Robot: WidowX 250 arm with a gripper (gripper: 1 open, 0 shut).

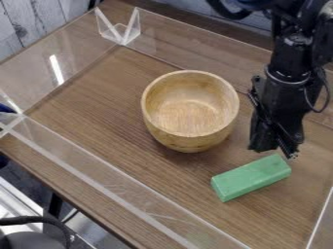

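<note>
My black gripper (271, 146) hangs on the right side of the camera view, just above and behind a green rectangular block (250, 178) lying flat on the wooden table (92, 136). Its fingertips point down and look part open, with nothing visible between them; the exact opening is hard to tell. A round wooden bowl (189, 109) sits to the left of the gripper, behind the block.
A clear plastic piece (120, 27) stands at the back left. The table's left and front-left area is bare, with a pale edge along the far left.
</note>
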